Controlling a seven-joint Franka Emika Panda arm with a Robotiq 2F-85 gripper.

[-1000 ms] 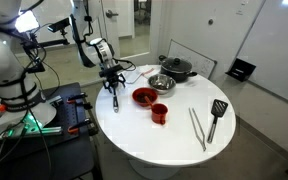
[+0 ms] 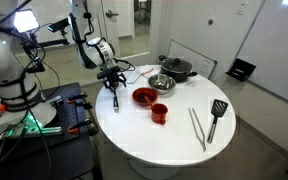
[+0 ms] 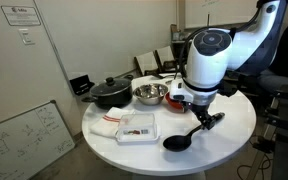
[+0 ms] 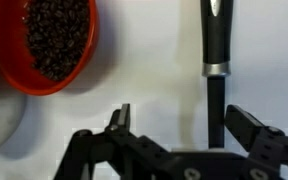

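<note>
A long black utensil with a steel collar lies on the white table in the wrist view, its shaft running down next to my right finger. My gripper is open above the table, with the utensil's black shaft between its fingers. In exterior view 2 the utensil's round black ladle head rests near the table's front, and the gripper hangs close over its handle. Whether a finger touches the shaft I cannot tell. A red bowl of dark beans is at upper left in the wrist view.
A red cup, a steel pan and a black lidded pot stand near the bowl. Tongs and a black spatula lie on the right. A clear container sits beside a cloth. The table's near part is free in exterior view 1.
</note>
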